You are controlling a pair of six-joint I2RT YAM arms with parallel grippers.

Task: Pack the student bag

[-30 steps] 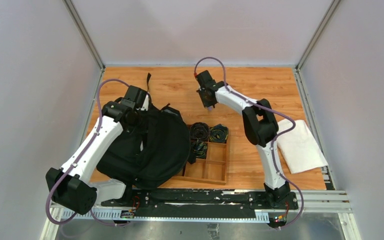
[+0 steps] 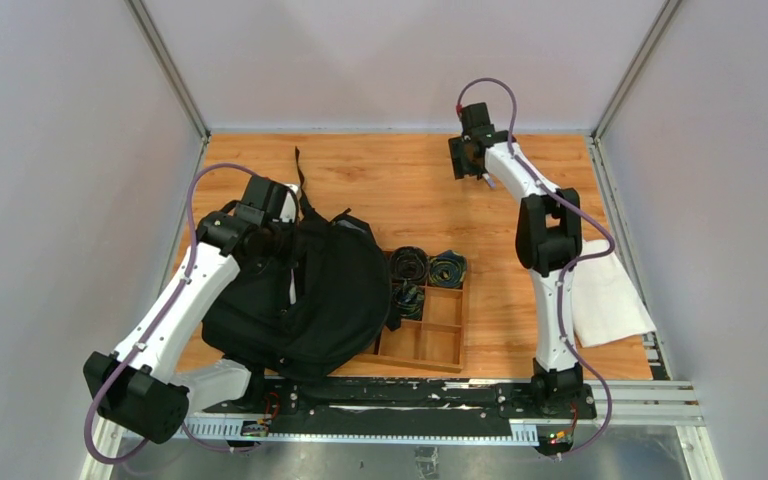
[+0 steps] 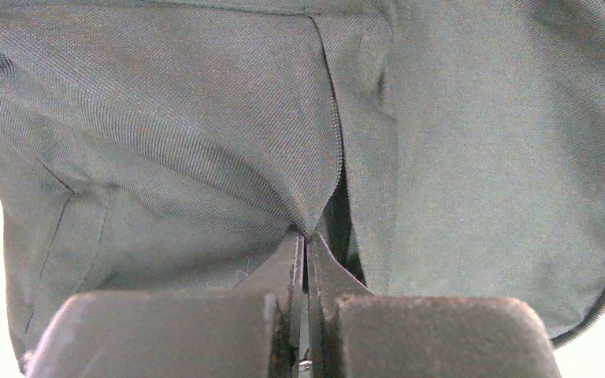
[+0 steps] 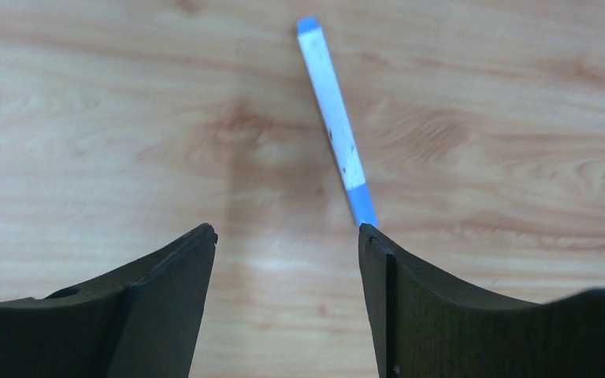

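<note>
The black bag [image 2: 335, 290] lies open on the left of the table. At its opening, my left gripper is shut with a fold of the bag's cloth [image 3: 283, 157] pinched at its fingertips. Far back on the right, my right gripper hangs above the table, its fingers apart and empty. A slim white pen with blue ends [image 4: 335, 118] lies on the wood ahead of it. The pen's near end reaches the tip of the right-hand finger in the right wrist view; I cannot tell if they touch. In the top view the right arm partly covers the pen [image 2: 489, 181].
A wooden compartment box [image 2: 442, 310] stands right of the bag, with several dark coiled items in its back cells and its front cells empty. A white cloth [image 2: 605, 300] lies at the right edge. The middle of the table at the back is clear.
My right gripper has swung to the right and toward the back, and the pen has moved with it and been let go. The bag and box have shifted slightly right. The left arm has barely moved.
</note>
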